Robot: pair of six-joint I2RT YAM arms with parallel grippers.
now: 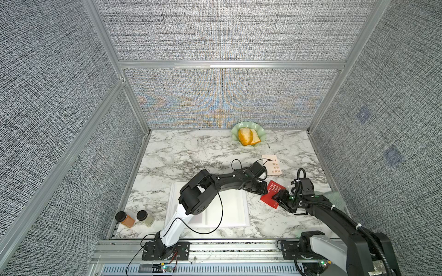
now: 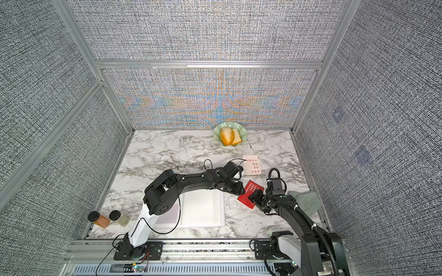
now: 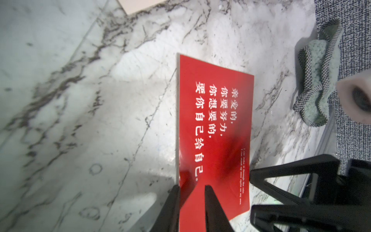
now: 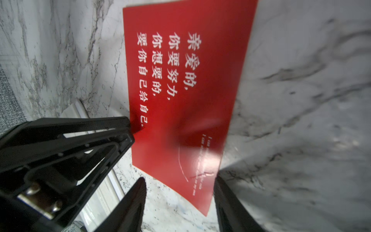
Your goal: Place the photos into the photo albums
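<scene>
The red photo card (image 1: pixel 271 200) with white writing lies on the marble table. At its left edge is my left gripper (image 1: pixel 263 189), low over the card, its fingertips slightly parted in the left wrist view (image 3: pixel 192 195); whether the card edge is between them is unclear. My right gripper stands open over the card's right side, its fingertips around the lower part of the card in its wrist view. A pale pink photo card (image 1: pixel 271 166) lies behind the red one. The white photo album (image 1: pixel 230 211) lies open at front centre, partly under my left arm.
A green bowl (image 1: pixel 235 133) with bread stands at the back. Two jars (image 1: pixel 146 219) are at the front left. A grey-green cloth (image 2: pixel 307 202) lies at the right edge, beside the right arm. The back left of the table is clear.
</scene>
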